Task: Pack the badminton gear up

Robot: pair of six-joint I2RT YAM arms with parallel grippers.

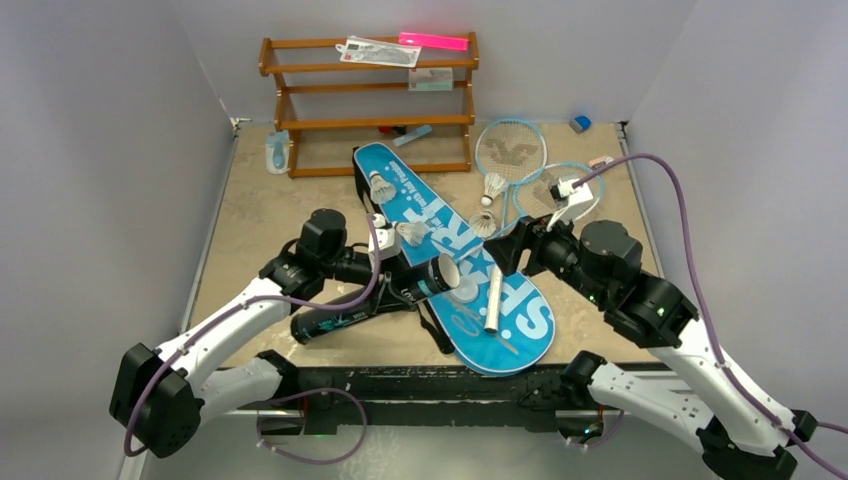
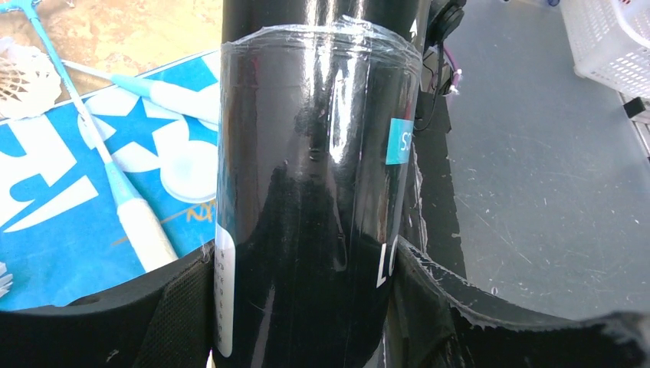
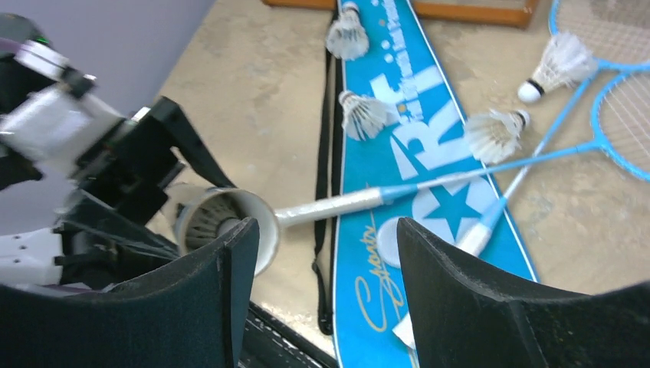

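A black shuttlecock tube (image 1: 345, 311) is gripped by my left gripper (image 1: 392, 284), its fingers (image 2: 172, 307) on both sides of the barrel. Its uncapped mouth (image 3: 268, 230) faces right. To the right of that mouth, above the bag, my right gripper is open and empty. The blue racket bag (image 1: 533, 318) lies flat, bearing a round white lid (image 1: 464, 289) and two shuttlecocks (image 3: 347, 34) (image 3: 366, 115). Two more shuttlecocks (image 3: 563, 65) (image 3: 494, 135) lie by the rackets (image 1: 511, 148), whose white handles (image 3: 329, 207) (image 1: 494, 298) reach over the bag.
A wooden rack (image 1: 372, 125) stands at the back, with packets (image 1: 380, 51) on top. A blue block (image 1: 580, 124) sits at the back right. Bare table (image 1: 250, 220) shows on the left; the dark front edge (image 1: 440, 384) runs close below the bag.
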